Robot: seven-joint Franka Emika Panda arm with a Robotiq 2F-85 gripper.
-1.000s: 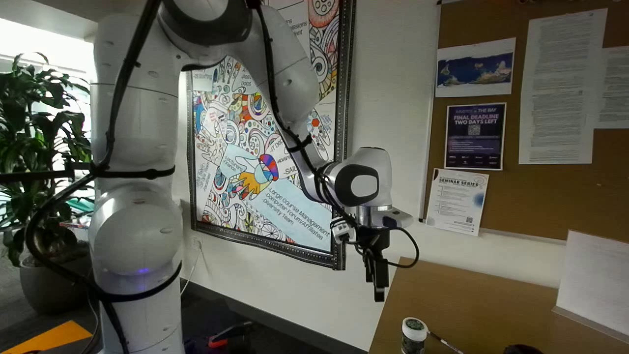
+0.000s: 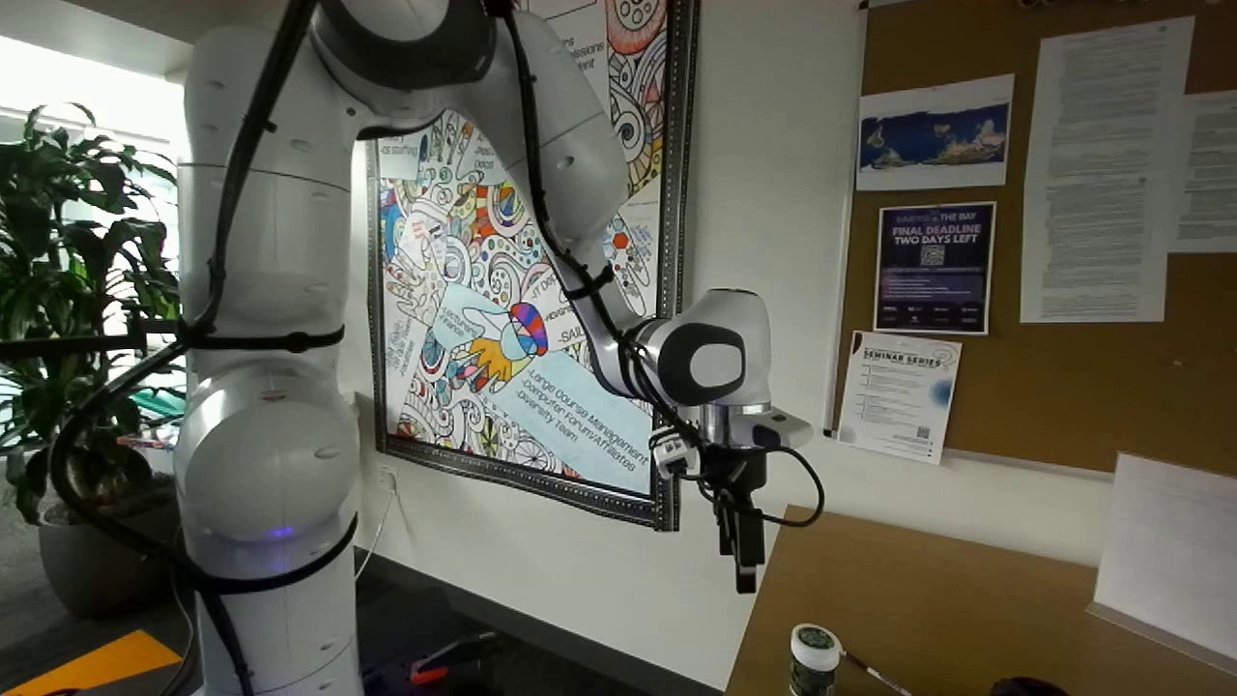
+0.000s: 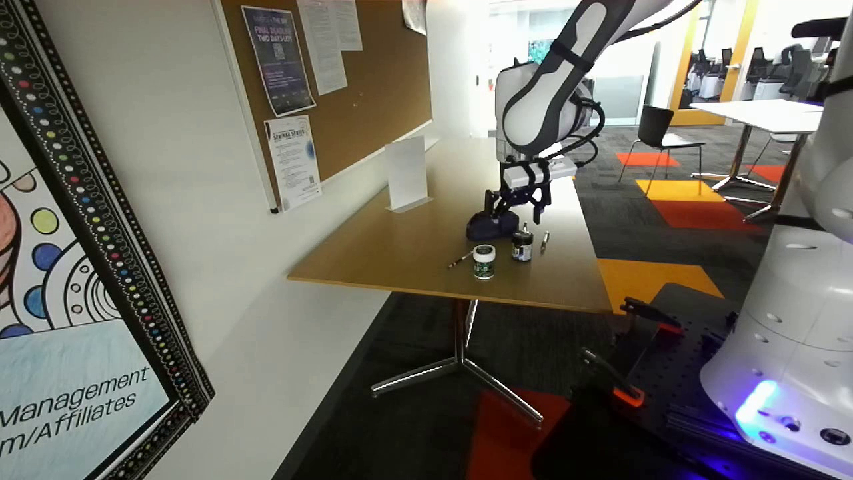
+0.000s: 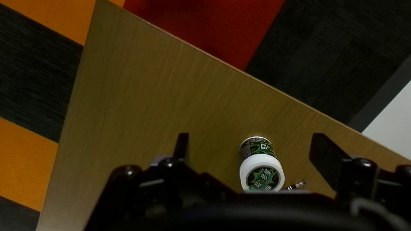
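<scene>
A small jar with a white lid and dark green label [image 4: 262, 172] stands on the wooden table; it also shows in exterior view 1 [image 2: 817, 650] and exterior view 2 [image 3: 484, 264]. My gripper is open above the table, its two fingers wide apart with nothing held between them. In the wrist view the jar appears between the fingers, but lower down on the tabletop. A dark jar [image 3: 522, 247] and a dark purple object [image 3: 491, 227] stand near it in exterior view 2.
Thin pen-like items lie beside the white-lidded jar [image 3: 460, 260] and right of the dark jar [image 3: 545, 241]. A white upright panel [image 3: 408, 173] stands by the wall. Much of the table's left part [image 3: 360, 252] is bare in exterior view 2.
</scene>
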